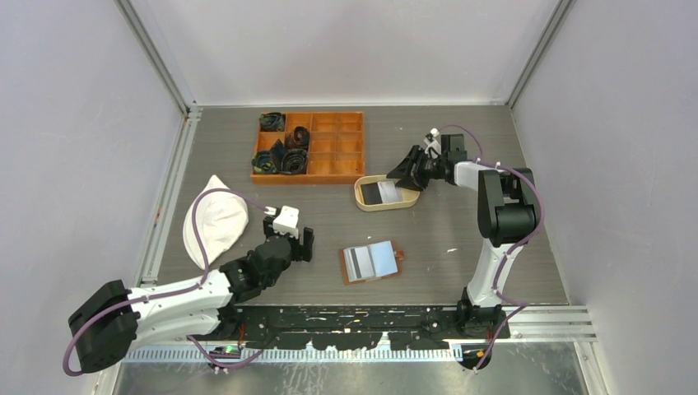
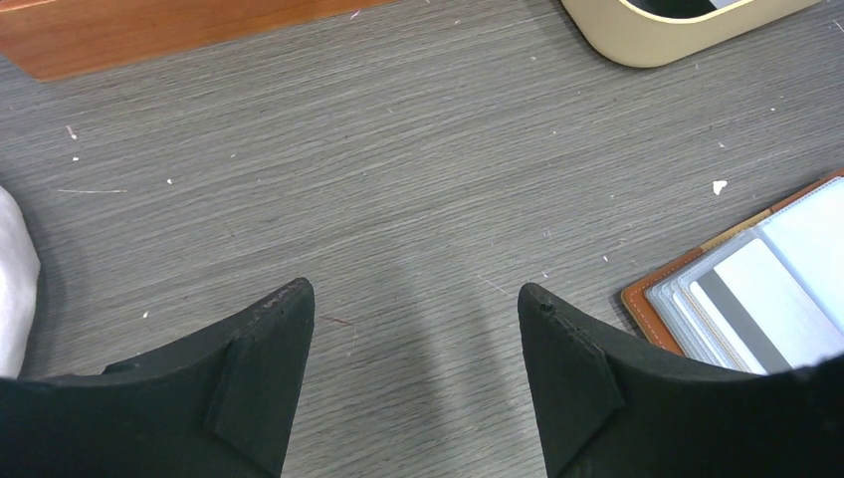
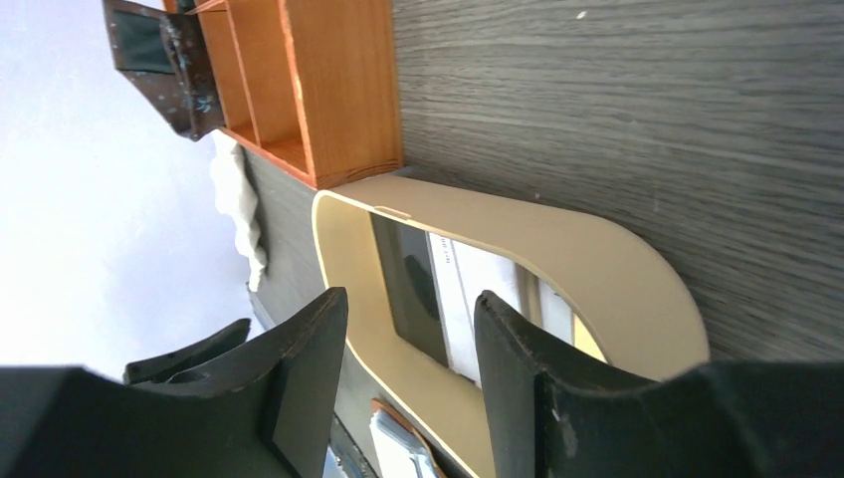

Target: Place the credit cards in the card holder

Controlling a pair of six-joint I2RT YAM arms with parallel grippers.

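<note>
A beige oval tray point(image 1: 374, 205) holds dark and pale cards point(image 3: 468, 299). My right gripper is at the tray's right end, fingers apart over its rim, with nothing visibly held. The card holder point(image 1: 370, 262), brown with clear sleeves and a card showing in it, lies open at the front centre, also in the left wrist view point(image 2: 746, 289). My left gripper hangs open at the front left, left of the holder, with nothing between its fingers.
An orange compartment box point(image 1: 337, 144) with dark coiled items stands at the back, just left of the tray. A white cloth point(image 1: 212, 226) lies at the left. Bare table shows between tray and holder and at the right.
</note>
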